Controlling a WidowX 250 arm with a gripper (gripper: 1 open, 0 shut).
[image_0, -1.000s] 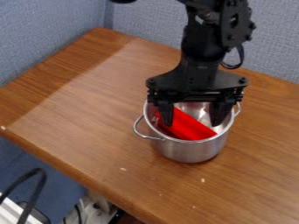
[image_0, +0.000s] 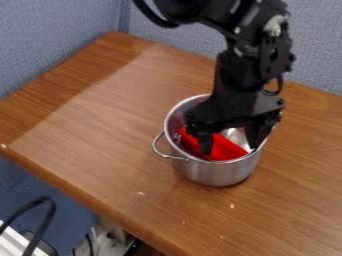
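A steel pot (image_0: 214, 172) with a wire handle at its left side stands on the wooden table (image_0: 94, 120). Inside it lies a red object (image_0: 222, 148). My black gripper (image_0: 230, 138) reaches down into the pot over the red object, its fingers spread open. The fingertips are dark and partly hidden, so any contact with the red object is unclear.
The table is clear to the left and in front of the pot. Grey padded walls stand behind. Black cables and some hardware lie below the table's lower-left edge.
The gripper and arm have shifted slightly, with the fingers lower in the pot. The pot and red object look nearly unmoved.
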